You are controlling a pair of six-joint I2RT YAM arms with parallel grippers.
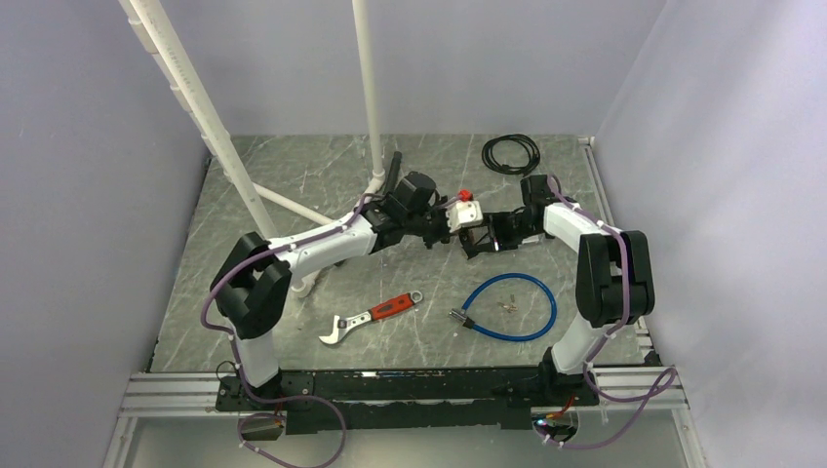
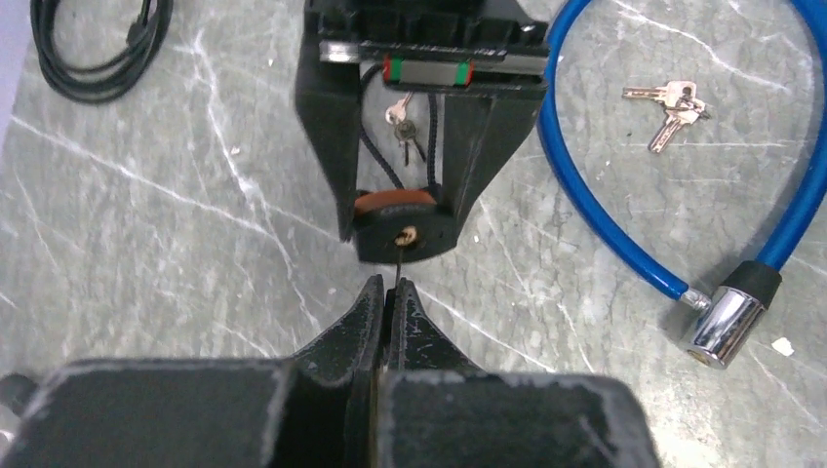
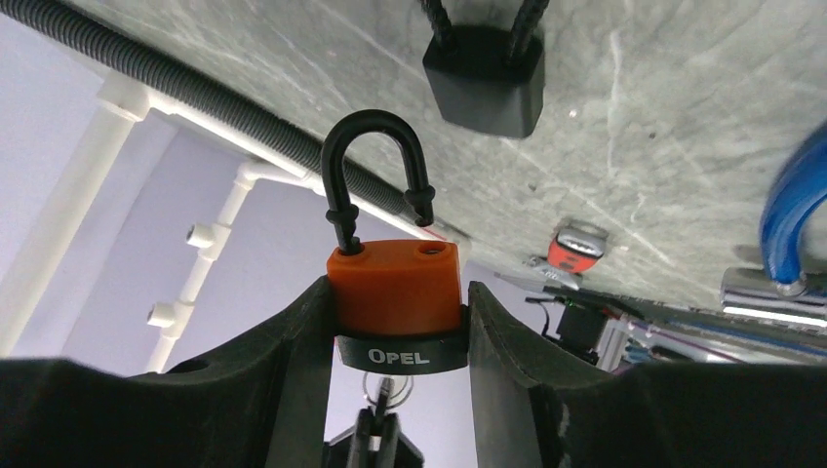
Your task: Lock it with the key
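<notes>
An orange and black padlock [image 3: 395,288] marked OPEL sits between the fingers of my right gripper, which is shut on it. Its black shackle [image 3: 375,122] stands raised, one leg free above its hole. In the left wrist view, the padlock's dark underside [image 2: 429,241] with its brass keyhole [image 2: 406,236] faces my left gripper. That gripper is shut; a thin key [image 2: 398,265], seen edge-on, sticks out from its fingertips toward the keyhole. In the right wrist view, the key's tip [image 3: 386,386] appears below the padlock, apart from it.
A blue cable lock [image 1: 553,302] lies in front, with loose keys [image 1: 509,304] inside its loop. An adjustable wrench [image 1: 375,313] rests left of it. A black cable coil [image 1: 510,154] lies at the back. White pipes [image 1: 368,88] rise at back left.
</notes>
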